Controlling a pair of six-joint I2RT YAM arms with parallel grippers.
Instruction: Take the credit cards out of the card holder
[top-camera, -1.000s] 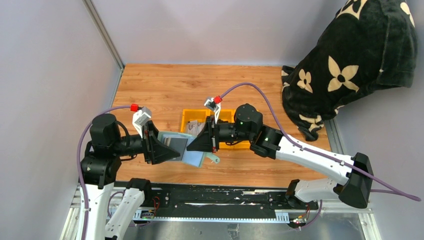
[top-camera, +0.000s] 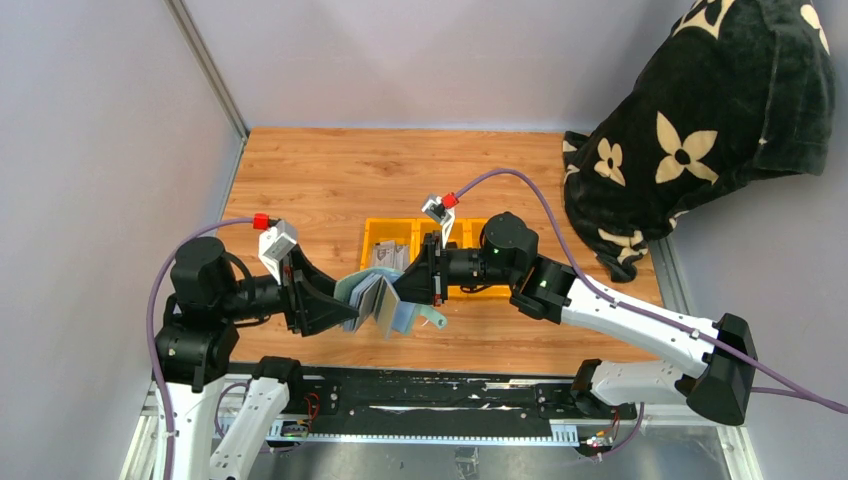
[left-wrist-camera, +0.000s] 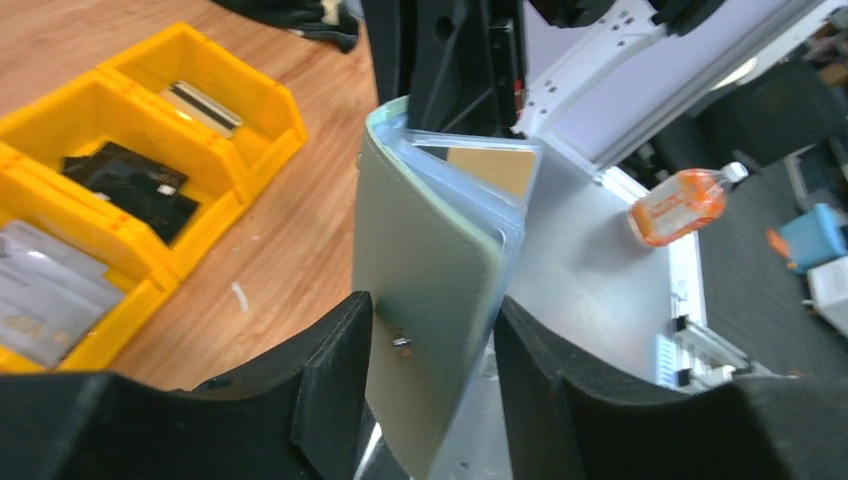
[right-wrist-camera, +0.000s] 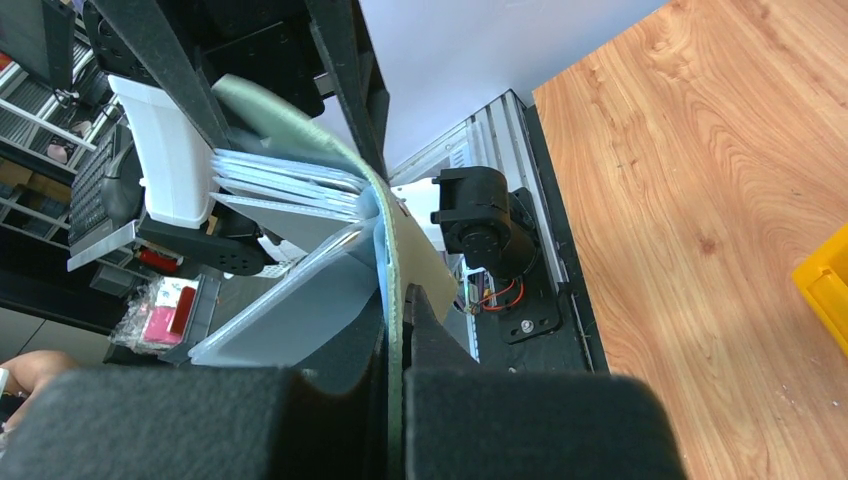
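A mint-green card holder (left-wrist-camera: 420, 280) with clear sleeves hangs in the air between the grippers. My right gripper is shut on its edge, the sleeves (right-wrist-camera: 285, 190) fanned out above those fingers. My left gripper has its fingers either side of the holder's near end in the left wrist view; whether they press on it I cannot tell. In the top view the holder (top-camera: 380, 300) is bent, with a pale card-like leaf standing out.
Yellow bins (left-wrist-camera: 250, 140) with loose items stand on the wooden table (top-camera: 400, 170) behind the holder. A dark patterned cloth (top-camera: 690, 140) lies at the back right.
The holder has gone from lying spread flat between the grippers to bent, with its sleeves fanning. My right gripper has moved slightly right; the left gripper slightly left.
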